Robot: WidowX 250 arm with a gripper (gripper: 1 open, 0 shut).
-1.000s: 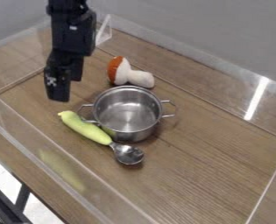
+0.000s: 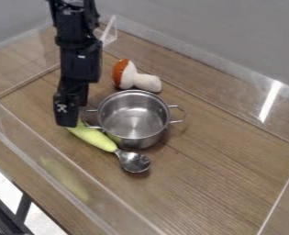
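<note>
The black gripper (image 2: pixel 68 106) reaches down from the upper left to just above the handle end of a ladle or spoon with a yellow-green handle (image 2: pixel 93 138) and steel bowl (image 2: pixel 134 162). I cannot tell whether its fingers are open or shut. The steel pot (image 2: pixel 133 117) with two side handles sits right of the gripper, beside the spoon. A white toy (image 2: pixel 141 81) with an orange-red top, perhaps a mushroom, lies behind the pot.
The wooden tabletop (image 2: pixel 220 174) is clear on the right and at the front. A pale wall runs along the back, and a clear edge borders the left side.
The gripper has moved down and slightly toward the front, to the green handle's end. The pot, spoon and toy look unmoved.
</note>
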